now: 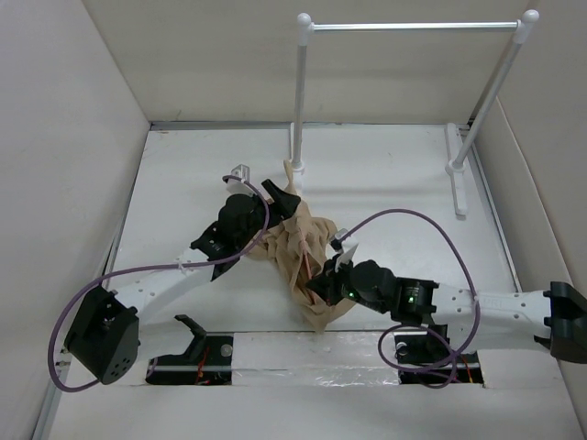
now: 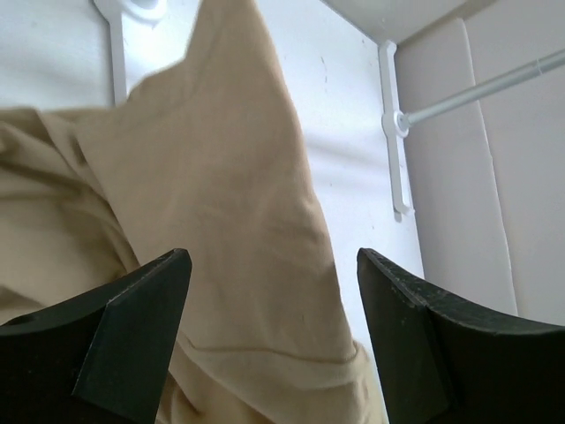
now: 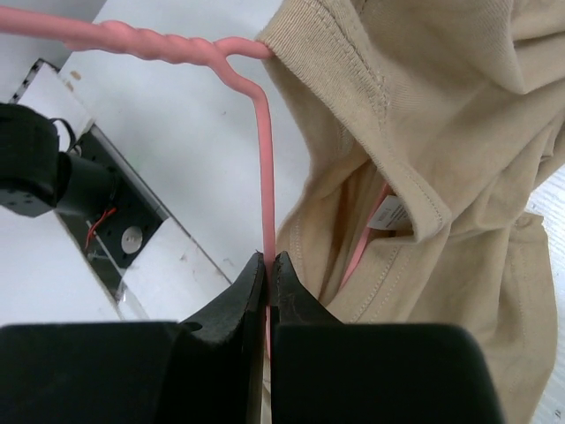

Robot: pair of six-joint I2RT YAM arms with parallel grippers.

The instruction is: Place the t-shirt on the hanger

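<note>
The tan t-shirt (image 1: 315,234) lies bunched between the arms. A pink hanger (image 3: 266,150) is gripped in my right gripper (image 1: 316,284), which is shut on it; part of the hanger runs inside the shirt's folds near a white label (image 3: 388,213). My left gripper (image 1: 284,195) is open over the shirt's upper part; in the left wrist view the fabric (image 2: 229,203) spreads between and beyond its fingers.
A white rack (image 1: 413,27) stands at the back, its feet (image 1: 456,170) on the floor. Free floor lies left and right of the shirt; walls enclose the sides.
</note>
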